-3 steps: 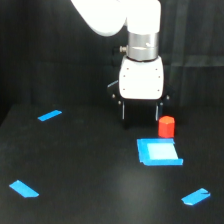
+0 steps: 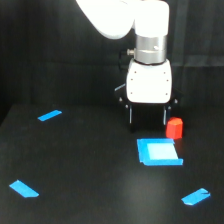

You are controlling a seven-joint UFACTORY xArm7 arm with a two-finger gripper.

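Near the right side of the dark table stands a small red block, at the upper right edge of a white square bordered with blue tape. My gripper points down from the white arm, behind the square. Its dark fingers are spread wide, with nothing visible between them. The right finger is close beside the red block; whether they touch is hard to tell against the dark backdrop.
Blue tape strips lie at the far left, front left and front right. The table's middle and left are clear. A dark curtain hangs behind the arm.
My gripper has moved to the right and slightly lower. The red block has shifted a little to the right too. The tape and the white square are unchanged.
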